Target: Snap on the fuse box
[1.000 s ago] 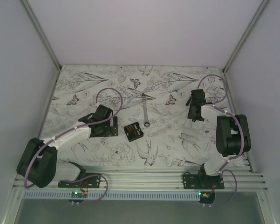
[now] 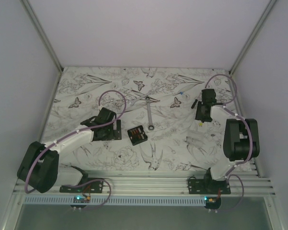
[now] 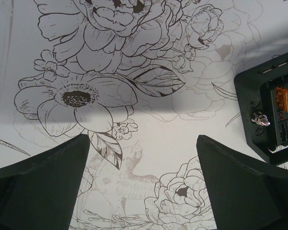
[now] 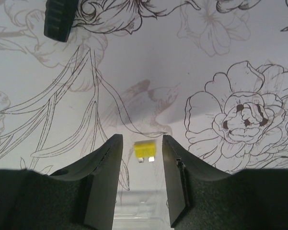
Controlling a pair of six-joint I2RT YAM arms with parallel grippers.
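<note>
The black fuse box [image 2: 137, 135] lies open at the middle of the table, showing orange fuses in the left wrist view [image 3: 255, 96]. My left gripper is open and empty, over bare table left of the box. In the right wrist view a small yellow fuse [image 4: 144, 148] lies beyond the fingertips of my right gripper, which is part open with nothing visibly held. A clear lidded piece [image 4: 139, 211] lies partly hidden below it.
A long wrench [image 2: 149, 112] and a second tool lie in the upper middle. A dark marker-like object [image 4: 60, 19] and a small blue item [image 2: 181, 93] lie at the right rear. The front middle is clear.
My right arm has shifted slightly over the last second, moving toward the back right, and the yellow piece now shows below it in the top view. The left arm is unchanged.
</note>
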